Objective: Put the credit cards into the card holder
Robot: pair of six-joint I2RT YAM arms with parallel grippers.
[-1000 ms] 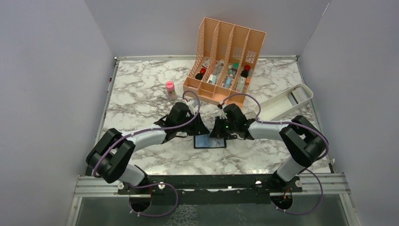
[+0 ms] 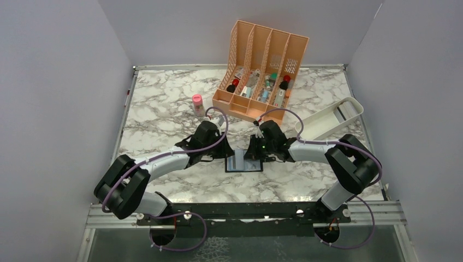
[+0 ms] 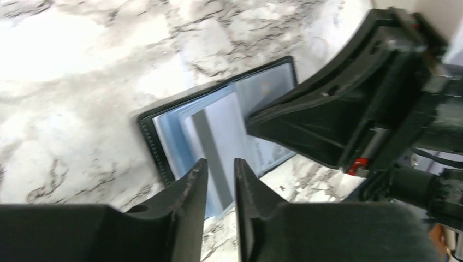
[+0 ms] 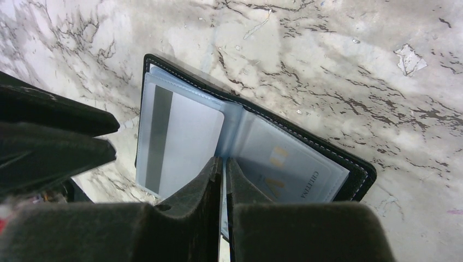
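Note:
The black-edged card holder [image 2: 243,168] lies open on the marble table, clear sleeves showing. A white card with a dark stripe [image 4: 185,136] sits in the sleeve on my left gripper's side; a pale printed card [image 4: 284,164] shows under plastic on the other side. My left gripper hovers over the striped card, its fingers a little apart with nothing seen between them. My right gripper is down at the holder's middle, fingertips nearly together at the sleeve; what is between them is hidden.
A tan divided organizer [image 2: 240,109] with small items stands behind, a pink-lidded bottle [image 2: 197,103] to its left. A white tray [image 2: 316,123] lies at the right. The table's left and front areas are clear.
My left gripper has moved left and slightly up in the top view, uncovering more of the striped card. My right gripper has stayed in place.

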